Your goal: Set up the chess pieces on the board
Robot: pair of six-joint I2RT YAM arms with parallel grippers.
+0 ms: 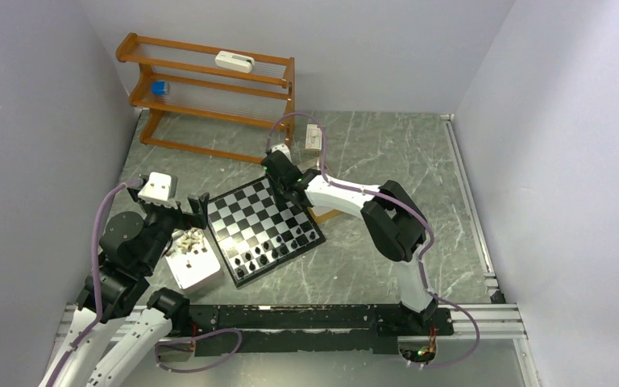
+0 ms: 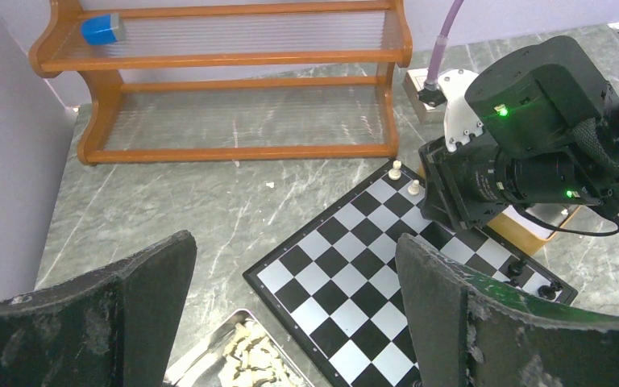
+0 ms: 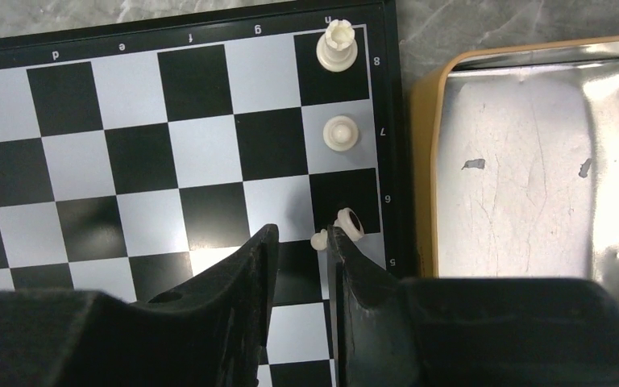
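The chessboard point(image 1: 246, 234) has black pieces along its near right side. In the right wrist view a white rook point(image 3: 337, 50) stands at h8 and a white piece point(image 3: 341, 133) at h7. A small white piece point(image 3: 350, 225) lies tipped near h6–h5, partly behind the fingertips of my open right gripper, which is low over that edge. My left gripper is open and empty, left of the board, above the tray of white pieces point(image 2: 254, 355).
A metal tray in a tan box point(image 3: 536, 161) sits right of the board, empty where visible. A wooden rack point(image 1: 209, 121) stands at the back left, with a small box point(image 1: 313, 137) beside it. The right side of the table is otherwise clear.
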